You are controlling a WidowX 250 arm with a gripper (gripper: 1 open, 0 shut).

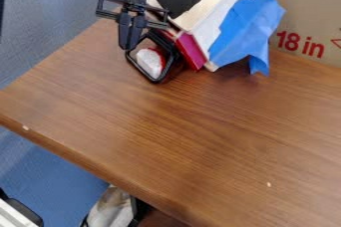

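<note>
The black gripper (128, 34) hangs at the upper left over a small black-rimmed container (170, 72) that holds a white and red item (150, 62). Its fingers reach down at the container's back left; whether they grip it is unclear. Right beside the container leans a pale wooden box (210, 7) with a black panel, a red strip (192, 51) and blue tape (242, 32) hanging on its right side.
The wooden table (186, 151) is bare across the front and middle. A cardboard box (306, 22) marked 18 in stands at the back right. Grey fabric and a blue floor lie beyond the table's left edge.
</note>
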